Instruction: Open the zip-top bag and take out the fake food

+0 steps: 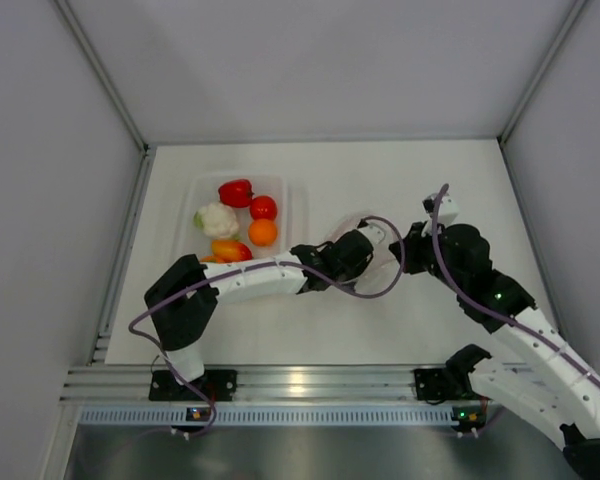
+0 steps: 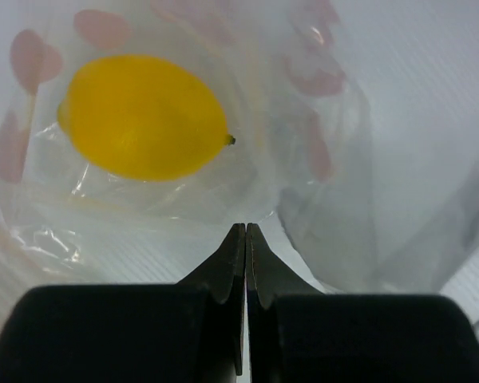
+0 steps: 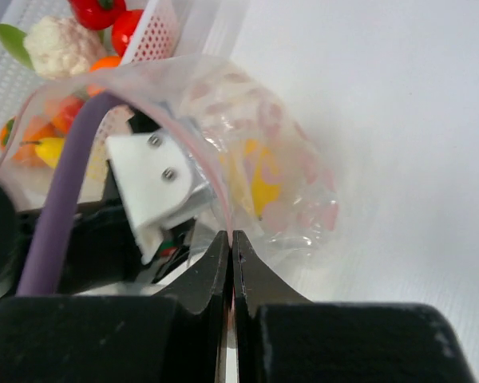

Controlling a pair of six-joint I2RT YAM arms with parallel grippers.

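The clear zip top bag [image 1: 365,275] lies at the middle of the table, a yellow lemon [image 2: 142,116] inside it in the left wrist view. My left gripper is shut at the bag, nothing clear between its fingers. My right gripper is shut at the bag's pinkish zip edge [image 3: 215,179], which runs up from its fingertips in the right wrist view; whether it pinches that edge is hard to tell. The left arm partly hides the bag in the top view.
A white basket [image 1: 188,230] of fake produce, with red peppers, a cauliflower [image 1: 217,220] and an orange [image 1: 262,232], stands at the left. The table's back and right parts are clear.
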